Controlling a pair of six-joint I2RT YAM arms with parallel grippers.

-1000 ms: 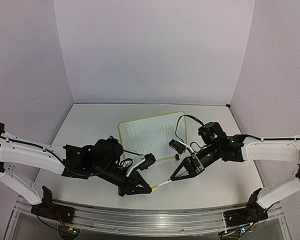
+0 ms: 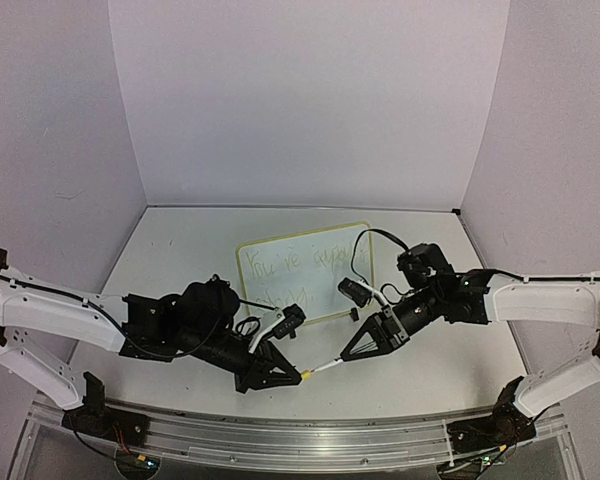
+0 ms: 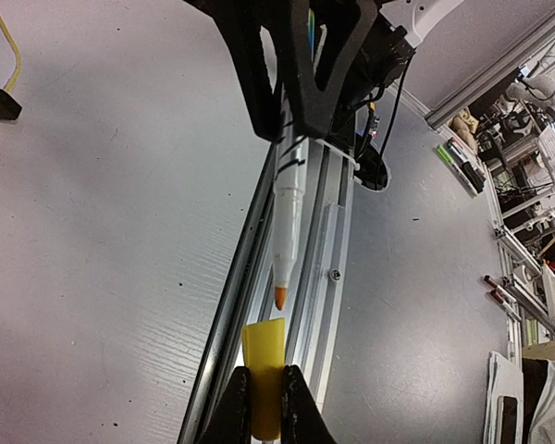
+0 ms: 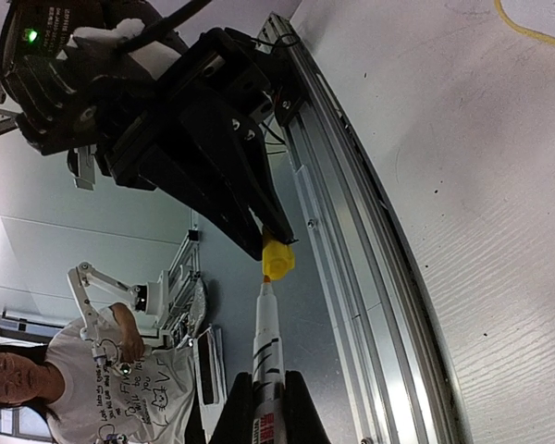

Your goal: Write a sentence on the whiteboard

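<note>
Near the table's front, my left gripper is shut on a yellow pen cap. Facing it from the right, my right gripper is shut on a white marker with dark marks on its barrel. The marker's bare orange tip points at the cap; a small gap shows between them in the left wrist view. Behind the arms lies the yellow-framed whiteboard, tilted a little. It bears faint yellowish writing that starts "You've", with a second line below; the arms cover parts of it.
A metal rail runs along the table's front edge. Small black clips sit at the whiteboard's lower edge. Several pens lie beyond the rail, off the work surface. Bare table surrounds the board.
The left gripper has shifted very slightly left with the cap, away from the marker. The right arm and the whiteboard look still.
</note>
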